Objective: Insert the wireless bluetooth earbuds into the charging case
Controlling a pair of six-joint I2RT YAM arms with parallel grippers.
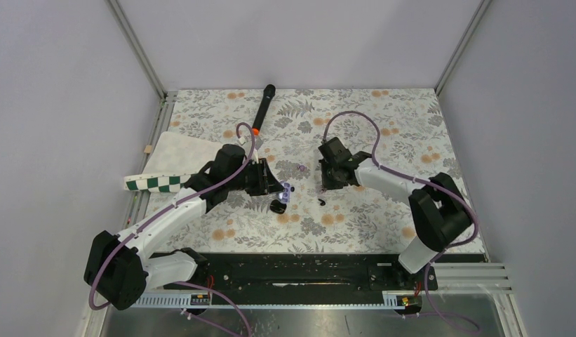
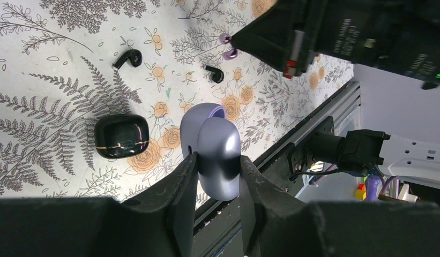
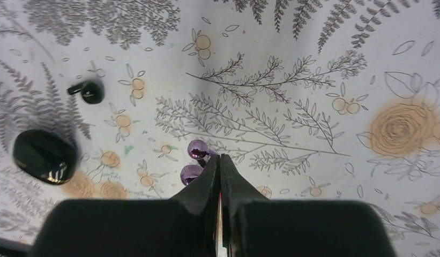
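My left gripper is shut on the lilac charging case [image 2: 218, 166], whose lid stands open above the table. Two black earbuds [image 2: 133, 58] [image 2: 216, 76] lie apart on the cloth near a glossy black case [image 2: 121, 136]. My right gripper is shut, pointing down at small shiny purple earbuds [image 3: 197, 149] just at its fingertips; I cannot tell whether they touch it, and nothing clearly shows between the fingers.
A black microphone [image 1: 264, 109] lies at the back of the floral table. A white mat [image 1: 179, 151] with a green checked strip is at the left. The back right of the table is clear.
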